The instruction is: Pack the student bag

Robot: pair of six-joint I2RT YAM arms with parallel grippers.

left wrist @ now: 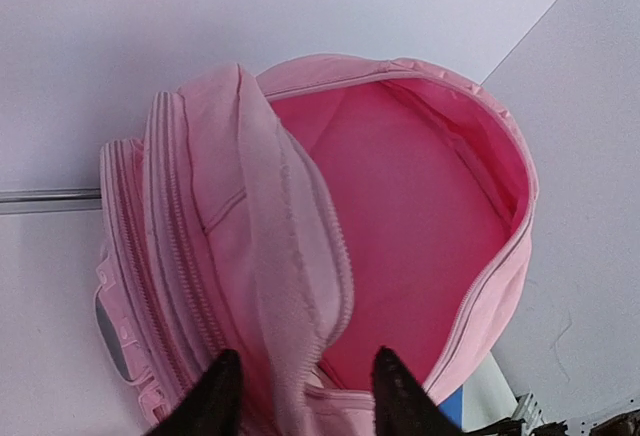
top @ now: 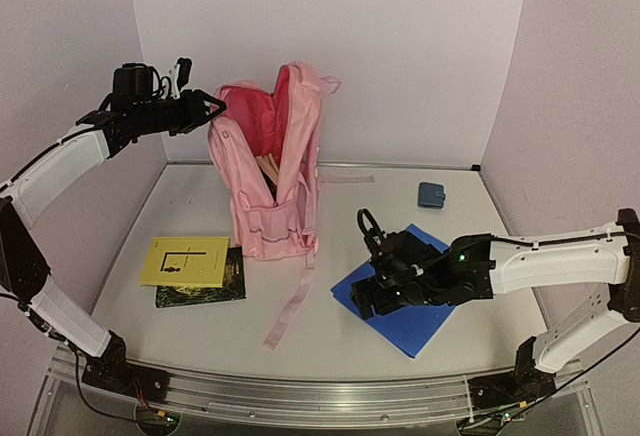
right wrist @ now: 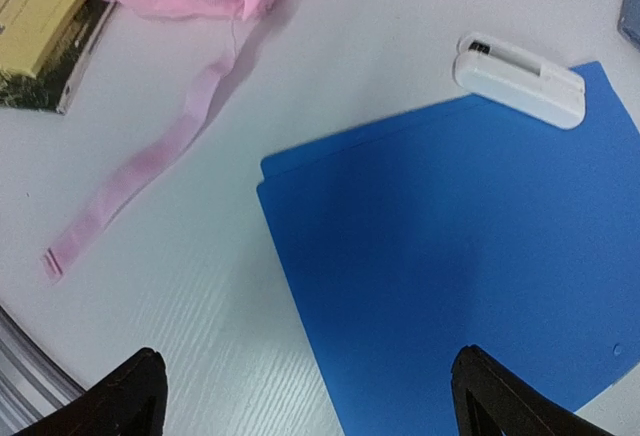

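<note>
The pink backpack (top: 262, 181) stands with its top gaping, and some light items (top: 268, 168) show inside. At its left rim is my left gripper (top: 220, 108), with a fold of the bag between its fingers in the left wrist view; it is partly open, loose around that fold. My right gripper (top: 362, 301) hovers over the left corner of the blue folders (top: 410, 331), its fingers (right wrist: 125, 396) wide apart and empty. A white stapler-like item (right wrist: 520, 81) lies at the folders' far edge. The yellow book (top: 185, 261) rests on a dark-covered book (top: 235, 284) at left.
A small blue-grey wallet (top: 431, 195) lies at the back right. One pink strap (top: 290, 311) trails forward over the table between the bag and the folders. The front middle of the table (top: 225, 346) is clear.
</note>
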